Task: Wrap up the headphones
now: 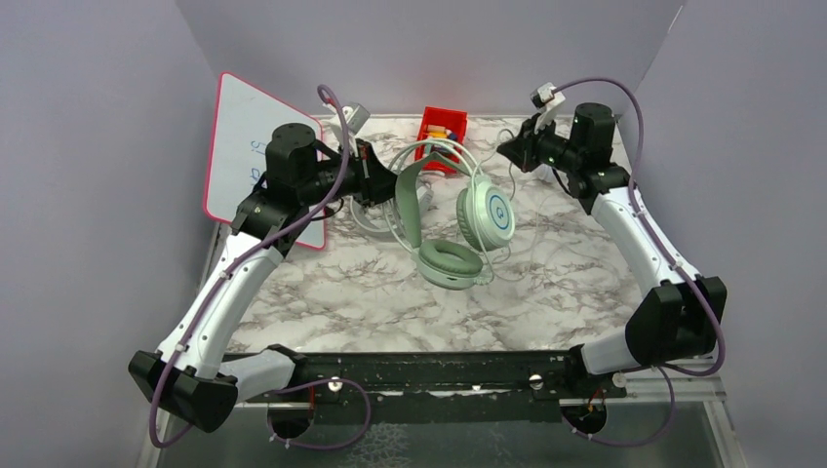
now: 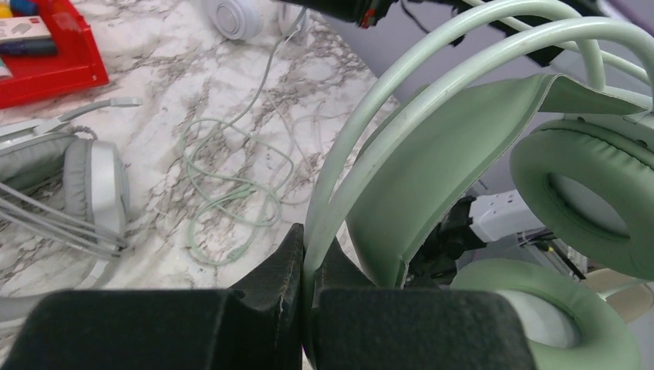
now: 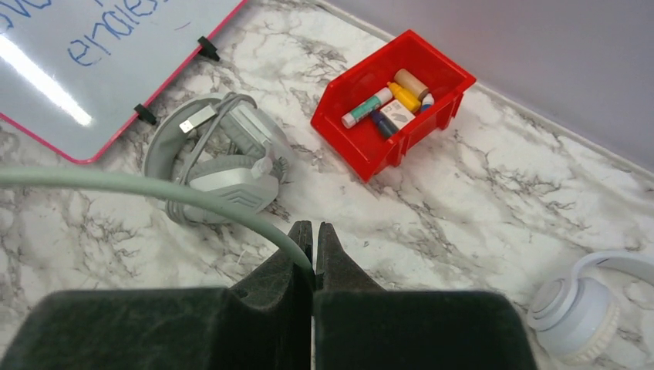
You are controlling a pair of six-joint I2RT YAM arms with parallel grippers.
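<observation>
The mint green headphones (image 1: pixel 451 256) hang in the air over the table, both ear cups tilted. My left gripper (image 1: pixel 386 185) is shut on one of the thin green hoops (image 2: pixel 362 116) of their headband, at its left side; the padded strap (image 2: pixel 463 127) hangs beside it. From the headphones a pale green cable (image 3: pixel 224 204) runs across to my right gripper, which is shut on it at the back right. More of the cable (image 2: pixel 231 208) lies in loose loops on the marble table.
Folded white-grey headphones (image 3: pixel 239 185) lie at the back left, below the hanging pair. Behind them stands a red bin (image 1: pixel 444 117) with small items. A whiteboard (image 1: pixel 255 146) leans at the left, and other white headphones (image 3: pixel 578 312) lie at the back right. The front table is clear.
</observation>
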